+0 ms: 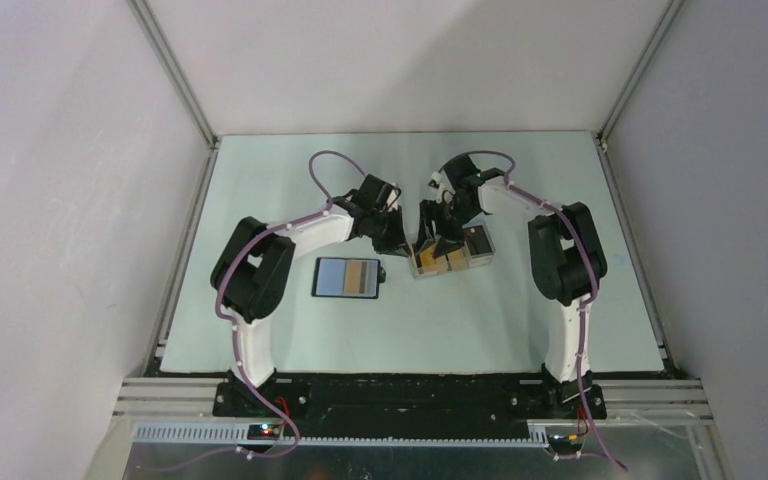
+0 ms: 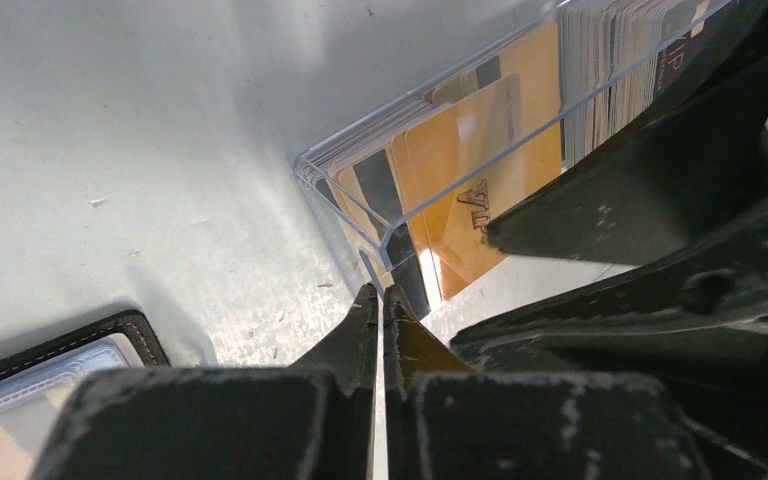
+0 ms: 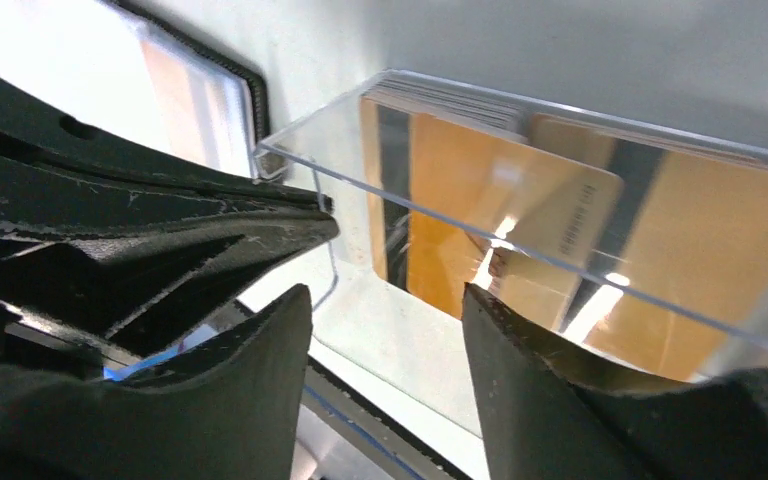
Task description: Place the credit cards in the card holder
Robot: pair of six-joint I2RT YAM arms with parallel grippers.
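Observation:
A clear acrylic box (image 1: 475, 257) of gold, grey and black cards (image 2: 490, 150) lies right of centre. My left gripper is shut at the box's left end, with no card visible between its fingertips. My right gripper is open above the box, nothing visible between its fingers; in the left wrist view its dark body covers the box's right side. The card holder (image 1: 347, 278), a black-edged case with cards under clear sleeves, lies flat left of the box; its edge (image 2: 100, 330) shows in the left wrist view.
Both grippers are very close together over the box. The table (image 1: 410, 330) is clear in front and behind, and at its far left and right sides. Pale walls surround it on three sides.

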